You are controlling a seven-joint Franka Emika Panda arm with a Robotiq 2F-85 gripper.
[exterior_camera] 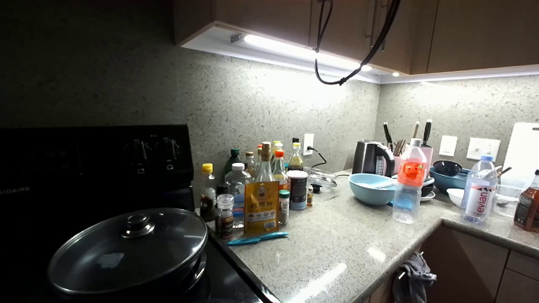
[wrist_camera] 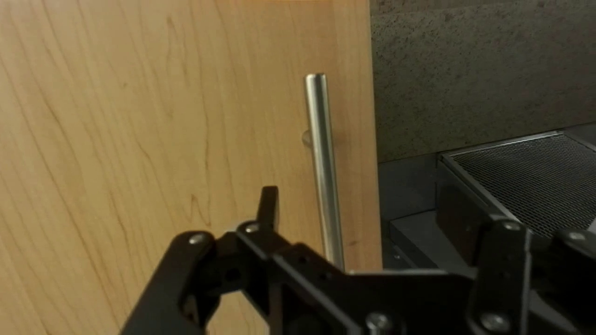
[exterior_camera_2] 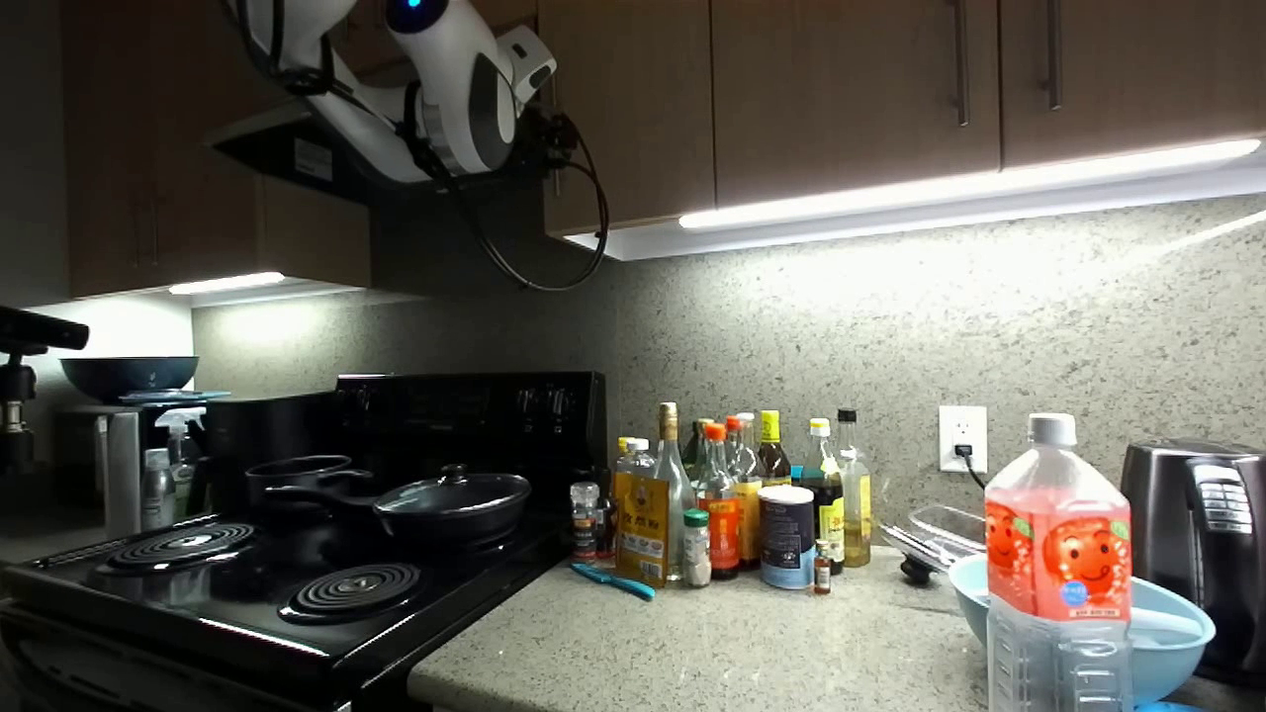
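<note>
In the wrist view a pale wooden cabinet door (wrist_camera: pixel 139 123) fills the left and middle. Its steel bar handle (wrist_camera: pixel 322 150) runs nearly upright close to the door's right edge. My gripper is open, one finger (wrist_camera: pixel 269 206) left of the handle and the other (wrist_camera: pixel 461 215) right of it, beyond the door edge. Nothing is gripped; the gap in depth to the bar is hard to judge. Exterior view 2 has the white arm (exterior_camera_2: pixel 457 89) high beside the upper cabinets, its gripper hidden there. Only hanging cables (exterior_camera: pixel 348 75) show in exterior view 1.
A mesh-filtered range hood (wrist_camera: pixel 525 178) lies right of the door in the wrist view. Below the arm are the stove (exterior_camera_2: pixel 273 593) and a lidded pan (exterior_camera_2: pixel 457 510). Several bottles (exterior_camera_2: pixel 718 492) crowd the counter's back; its front (exterior_camera_2: pixel 760 653) has a large red-labelled bottle on it.
</note>
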